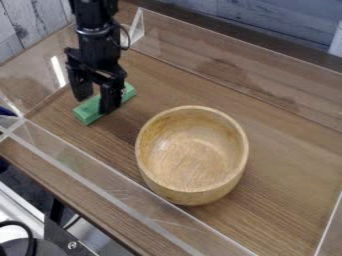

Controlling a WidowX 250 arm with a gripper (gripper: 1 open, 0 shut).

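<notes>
My gripper (96, 70) is open at the upper left, hanging over a green block (94, 112) that lies on the wooden tray floor. Its dark fingers reach down to the block and partly hide its upper part. I cannot tell whether they touch it.
A large tan wooden bowl (193, 150) takes up the centre right, below and right of the block. The bare floor (267, 70) at the upper right is clear. The tray's walls edge the left side, and a black cable lies at the bottom left.
</notes>
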